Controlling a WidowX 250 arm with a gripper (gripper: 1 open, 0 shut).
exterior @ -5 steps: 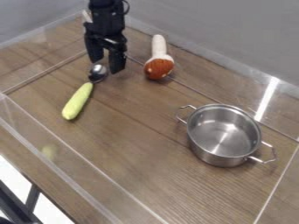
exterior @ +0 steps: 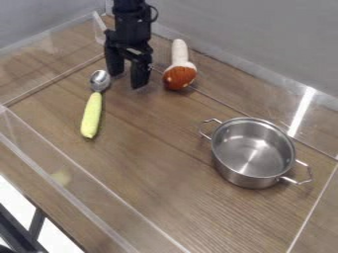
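My black gripper (exterior: 128, 61) reaches down from the top of the view over the wooden surface, its fingers apart, with nothing seen between them. Just to its lower left lies a silver spoon-like utensil (exterior: 99, 80), partly beside a long pale yellow-green object (exterior: 91, 115) that runs toward the front. To the gripper's right lies a red-brown round item (exterior: 180, 77) with a white elongated part behind it.
A steel pot (exterior: 252, 149) with two side handles sits at the right. The middle and front of the wooden surface (exterior: 145, 188) are clear. A light wall runs along the back right.
The gripper has shifted slightly and sits a little right of the silver utensil. The utensil and the yellow-green object appear moved slightly, the utensil leftward.
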